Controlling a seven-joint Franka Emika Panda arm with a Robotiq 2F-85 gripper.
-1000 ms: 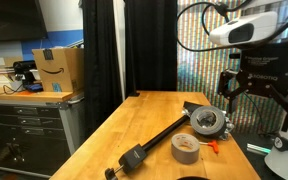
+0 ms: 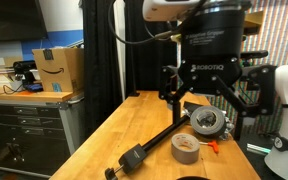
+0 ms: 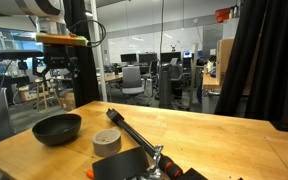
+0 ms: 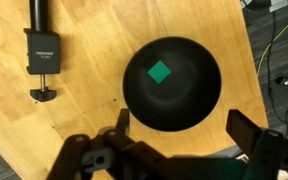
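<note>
A black bowl (image 4: 187, 102) rests on the wooden table with a small green square block (image 4: 159, 71) lying inside it. My gripper hangs above the table, its fingers spread wide and nothing between them. In exterior view 2 the gripper (image 3: 56, 76) is well above the bowl (image 3: 57, 129); the block is hidden by the bowl's wall there. Only a sliver of the bowl's rim (image 2: 196, 178) shows at the bottom of exterior view 1, below the gripper (image 2: 216, 104).
A tape roll (image 2: 185, 148) stands by a long black bar with a clamp (image 2: 133, 158). Behind it are a larger silver roll (image 2: 208, 121) and a red-handled tool (image 2: 214, 146). The table's far left part (image 2: 109, 125) is bare.
Over the last second my gripper has shifted left in exterior view 1, staying open and above the table. The objects on the table have not moved.
</note>
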